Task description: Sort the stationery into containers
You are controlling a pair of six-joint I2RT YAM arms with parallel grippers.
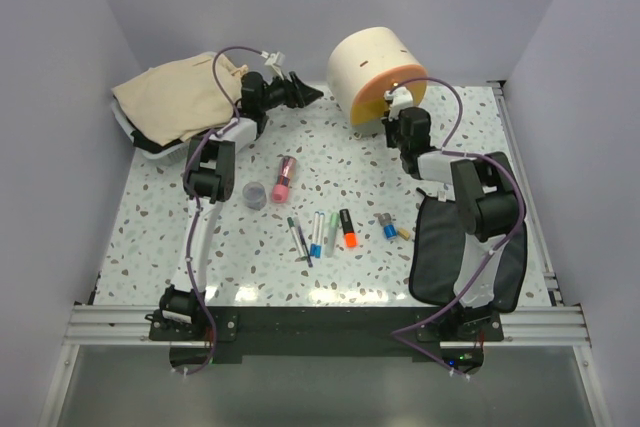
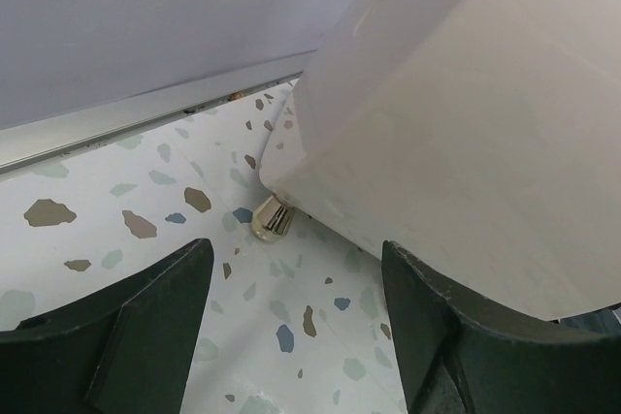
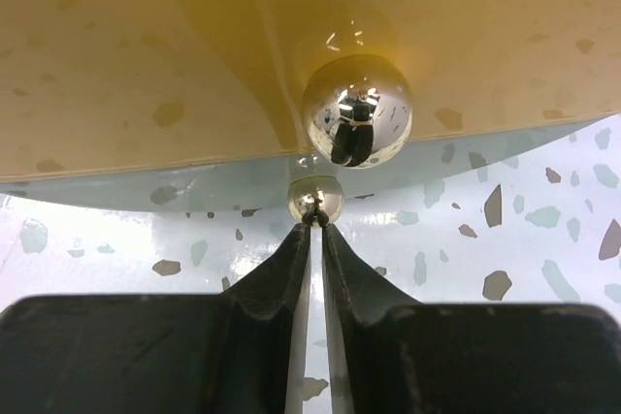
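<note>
In the top view a round white drawer cabinet point(image 1: 362, 59) with a yellow-orange front stands at the back. My right gripper is shut at that front, its fingertips together with nothing between them. Just beyond the tips is a small shiny knob point(image 3: 316, 193), outside the fingers; a larger-looking knob point(image 3: 357, 111) sits above it. My left gripper is open and empty beside the cabinet's white side point(image 2: 456, 133). On the table lie several pens point(image 1: 317, 234), an orange-and-black marker point(image 1: 347, 228) and a blue-and-grey item point(image 1: 387, 226).
A pink bottle-like item point(image 1: 284, 179) and a clear cup point(image 1: 254, 195) stand left of centre. At the back left is a basket holding beige cloth point(image 1: 175, 99). A black bag point(image 1: 468, 262) lies at the right. Table point(image 1: 340, 172) with pens, a bottle, a cup and other items on it separates the arms.
</note>
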